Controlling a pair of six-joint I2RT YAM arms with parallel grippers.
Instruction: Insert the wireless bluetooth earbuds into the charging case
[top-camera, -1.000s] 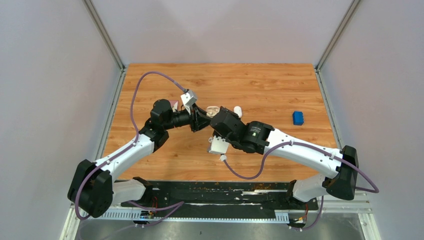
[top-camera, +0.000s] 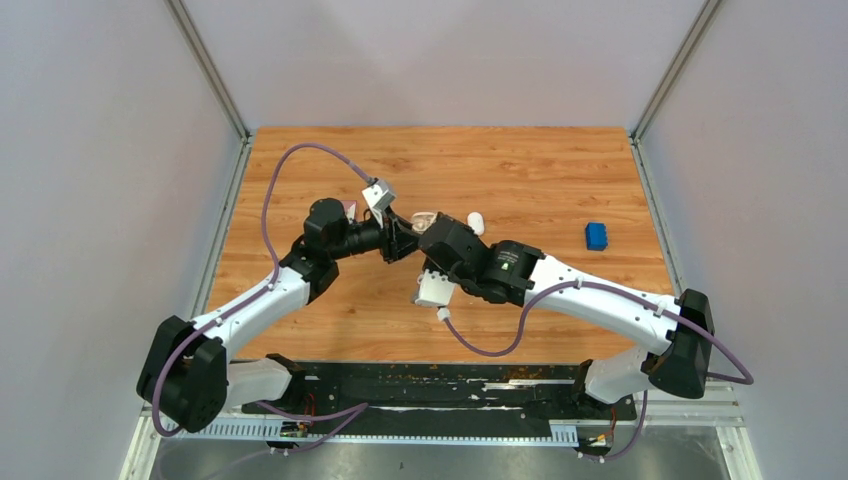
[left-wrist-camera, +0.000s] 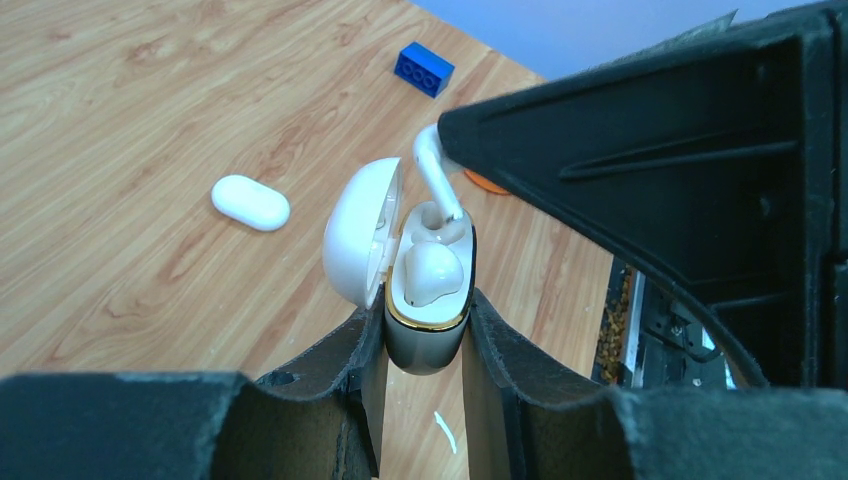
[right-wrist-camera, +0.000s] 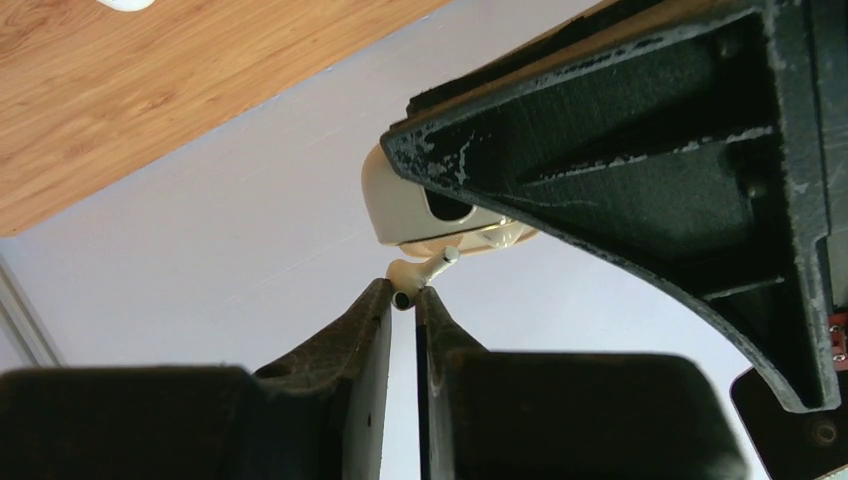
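My left gripper is shut on the white charging case, whose lid stands open. A rounded white earbud head appears to sit in the nearer slot. Over the farther slot, my right gripper is shut on another earbud. That earbud's stem points down, its tip at or just over the slot opening; contact cannot be told. In the right wrist view the case lies just beyond the held earbud. From the top, the right arm hides most of this.
On the wooden table lie a white oval object and a blue brick farther right. A small pinkish item is partly behind the left arm. Both grippers are close together above the table, with clear wood around them.
The right gripper has shifted very slightly to the left in the top view. The left arm and the case look nearly still.
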